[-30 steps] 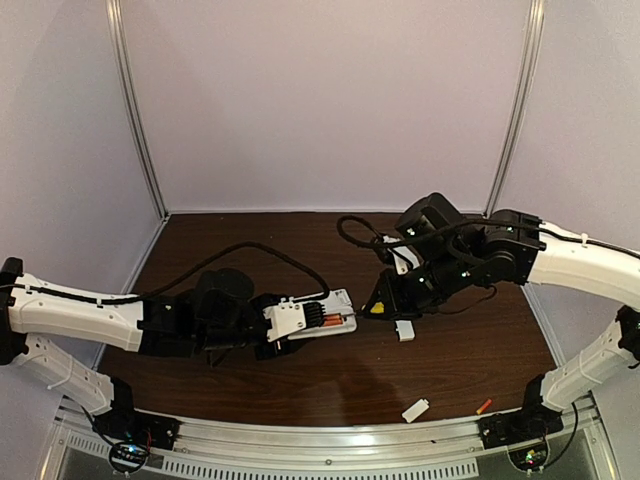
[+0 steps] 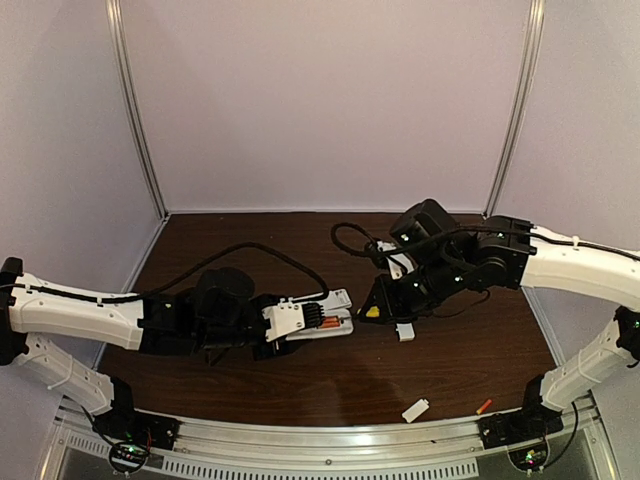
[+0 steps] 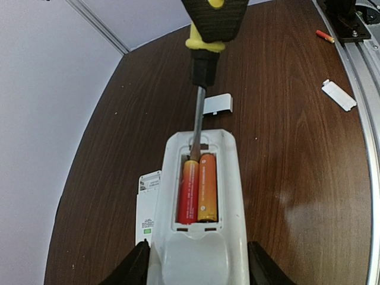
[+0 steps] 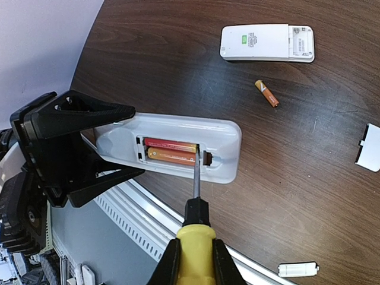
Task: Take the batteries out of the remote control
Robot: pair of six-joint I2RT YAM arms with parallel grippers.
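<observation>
A white remote control (image 3: 199, 252) is held up by my left gripper, which is shut on its end. Its battery bay faces up, with a red battery (image 3: 189, 191) and an orange battery (image 3: 208, 189) lying side by side in it. My right gripper is shut on the yellow handle of a screwdriver (image 4: 196, 246). In the left wrist view the screwdriver's metal tip meets the end of the red battery. From the right wrist view, the tip lies at the batteries' ends, inside the bay.
A second white remote (image 4: 255, 43) lies on the table, with a loose orange battery (image 4: 267, 94) near it. A white cover (image 4: 369, 148) and another small white piece (image 4: 298, 269) lie apart. Near the front rail is another battery (image 2: 484, 407).
My right gripper has shifted slightly left with the screwdriver, towards the remote. The left gripper and the remote have hardly moved.
</observation>
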